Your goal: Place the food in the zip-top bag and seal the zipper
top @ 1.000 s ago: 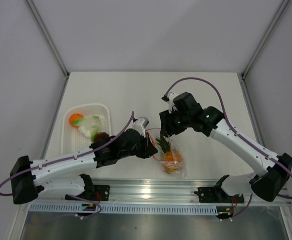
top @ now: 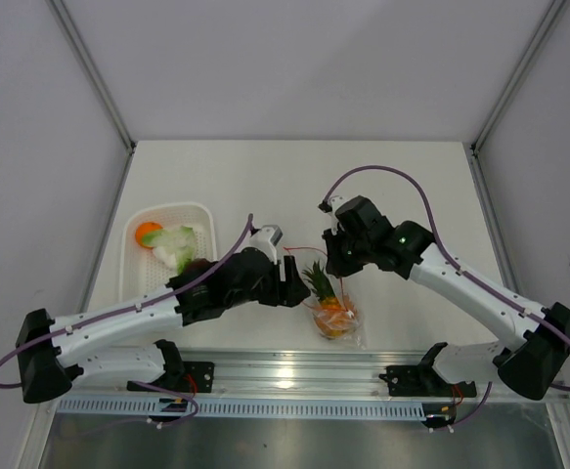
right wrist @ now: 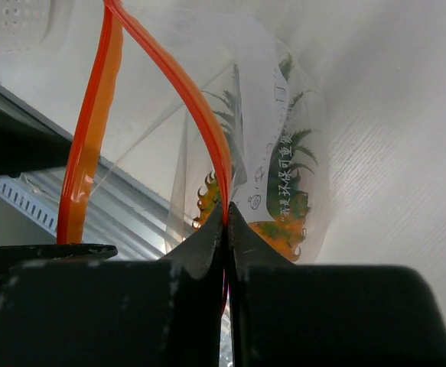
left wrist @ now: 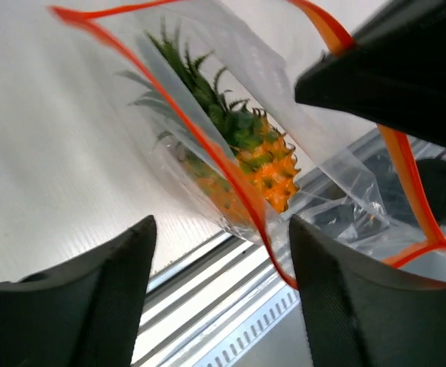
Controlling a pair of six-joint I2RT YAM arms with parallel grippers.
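Observation:
A clear zip top bag (top: 348, 330) with an orange-red zipper edge lies near the table's front edge, its mouth spread open. Inside it rests a pineapple (left wrist: 265, 164), green crown toward the mouth. In the right wrist view, my right gripper is shut on the bag's zipper edge (right wrist: 200, 103), the strip running between its fingertips. My left gripper is open, its fingers (left wrist: 123, 264) spread apart at the bag's mouth. One side of the zipper edge crosses in front of its right finger, apparently not clamped.
A white basket (top: 128, 256) stands at the left, holding an orange (top: 148, 233), a leafy cabbage-like vegetable (top: 174, 246) and a dark red item partly behind my left arm. The table's back and right areas are clear. A metal rail (top: 285, 371) runs along the front.
My left gripper has opened from shut and let go of the bag's edge, shifting slightly left. The right gripper has come down toward the bag's edge and gone from open to shut.

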